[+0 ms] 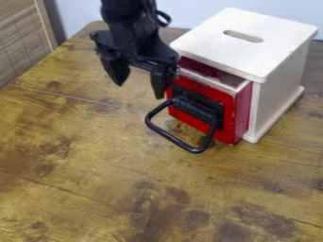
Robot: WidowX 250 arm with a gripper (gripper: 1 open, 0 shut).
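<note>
A white wooden box [273,59] stands at the right with a slot in its top and a red drawer, pulled out a little, that carries a black loop handle [178,138]. My black gripper [138,78] hangs above and to the left of the drawer, its fingers pointing down, apart from the handle. Nothing shows between the fingers.
A wooden table [113,180] fills the floor of the view, clear in the front and at the left. A wicker panel [18,38] stands at the back left, with a pale wall behind.
</note>
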